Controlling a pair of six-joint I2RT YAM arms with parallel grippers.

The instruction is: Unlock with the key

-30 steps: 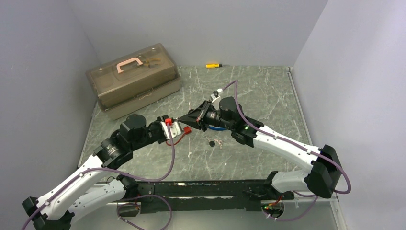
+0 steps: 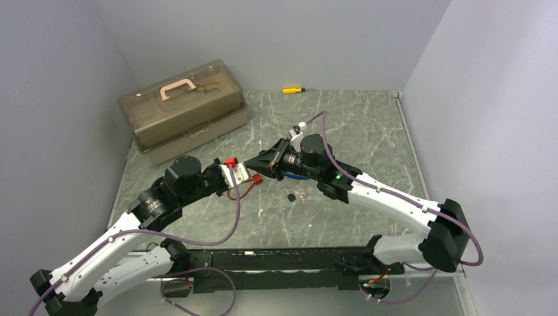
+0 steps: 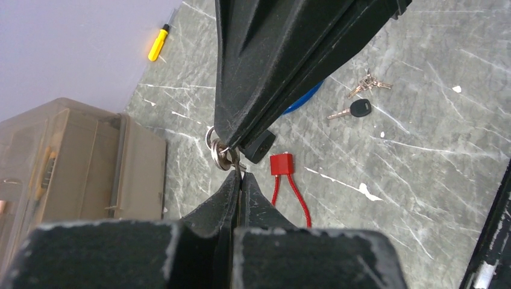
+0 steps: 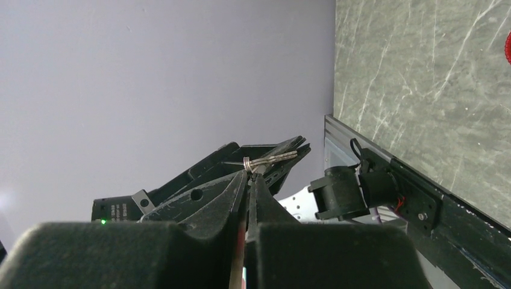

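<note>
A small bunch of silver keys on a ring (image 3: 217, 152) is held in the air between both grippers. My left gripper is shut on the blade of one key. The right gripper is also shut, pinching the bunch near its ring; in the right wrist view another key (image 4: 276, 159) sticks out beside the left fingers (image 4: 199, 195). Below on the table lie a red padlock (image 3: 281, 164) with a red cable and a black lock (image 3: 258, 146), partly hidden by the right fingers (image 3: 265, 72).
A black-headed key (image 3: 360, 108) and another bunch of keys (image 3: 369, 83) lie on the marble table. A blue cable (image 2: 296, 176) is partly covered by the right arm. The brown toolbox (image 2: 187, 105) stands back left, the yellow screwdriver (image 2: 293, 90) at the back. Right of the table is clear.
The right gripper keeps its hold on the bunch; both arms barely moved.
</note>
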